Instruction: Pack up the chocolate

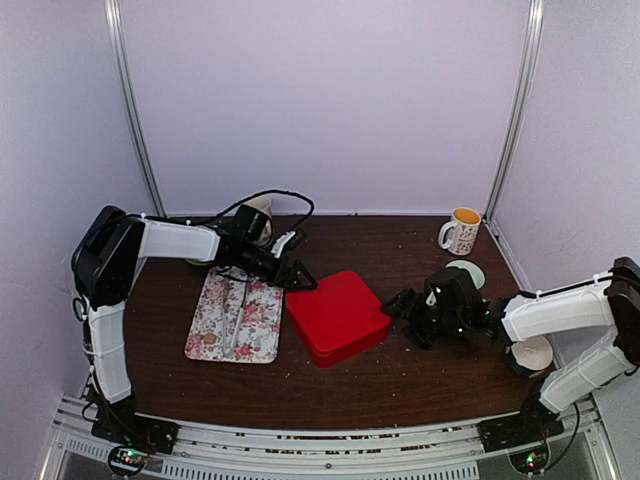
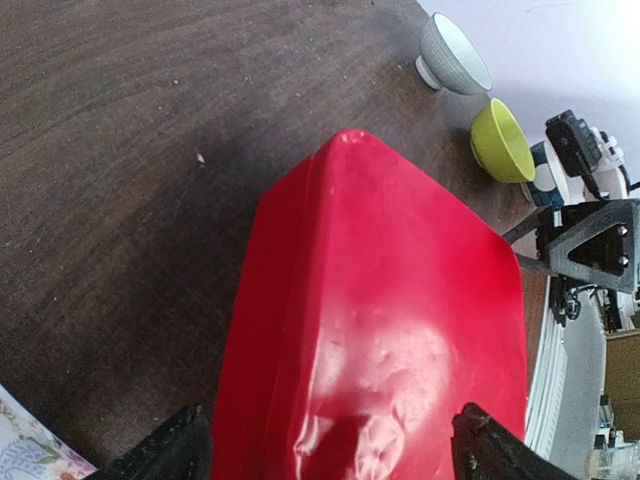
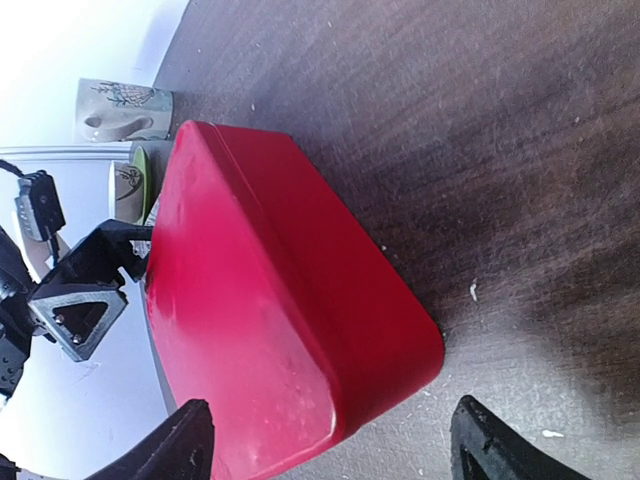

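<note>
A closed red box lies in the middle of the table, its glossy top filling much of both wrist views. My left gripper is at the box's back-left corner; in the left wrist view its fingers stand open over the box's near end. My right gripper is at the box's right corner; in the right wrist view its fingertips are apart, with the box's corner just ahead of and between them. No chocolate can be seen.
A floral board lies left of the box. A mug stands at the back right, with bowls and cups beside and behind my right arm. A white cup is partly hidden behind my left arm. The table's front middle is clear.
</note>
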